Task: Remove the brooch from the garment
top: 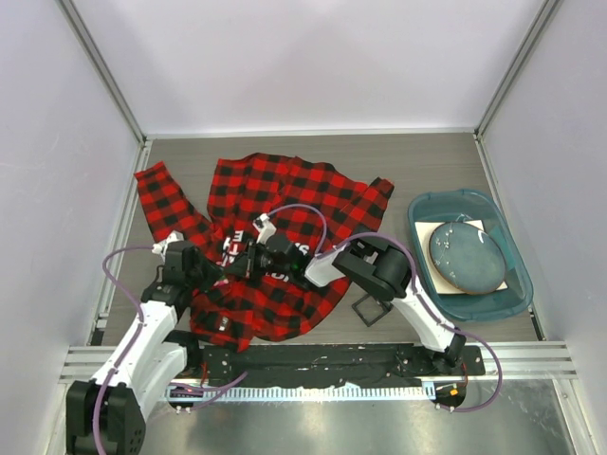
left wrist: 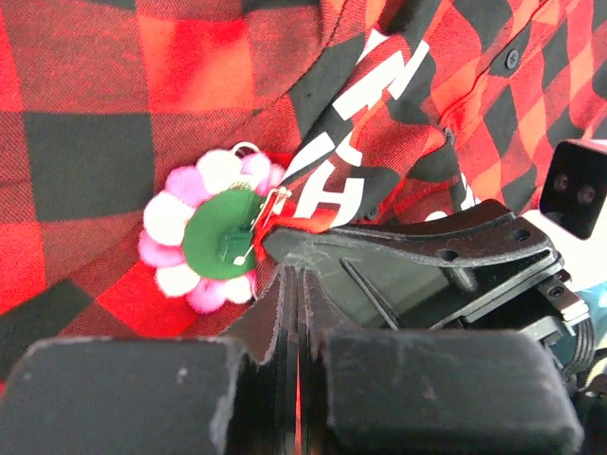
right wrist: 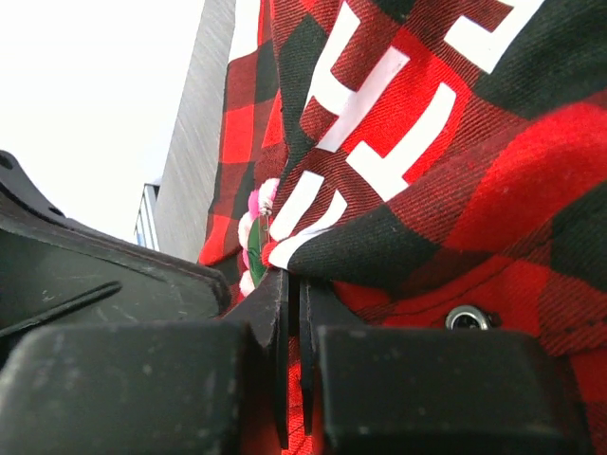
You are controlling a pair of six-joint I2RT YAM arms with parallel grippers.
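Observation:
The brooch [left wrist: 223, 227], green-backed with pink and white pompoms, lies against the red and black plaid garment [left wrist: 85, 190]. Its pin side faces up, and a fold of red cloth meets the pin's right side. My right gripper is shut on that garment fold, right beside the brooch, whose edge [right wrist: 254, 237] peeks out in the right wrist view. My left gripper is shut just below the brooch in its wrist view, with nothing showing between its fingers. Whether the pin still runs through the cloth I cannot tell.
A blue-green bin [top: 526, 299] holding a round dark object [top: 468, 258] stands at the right. A small black frame [top: 371, 309] lies on the table by the right arm. Bare table [top: 417, 161] shows at the back right.

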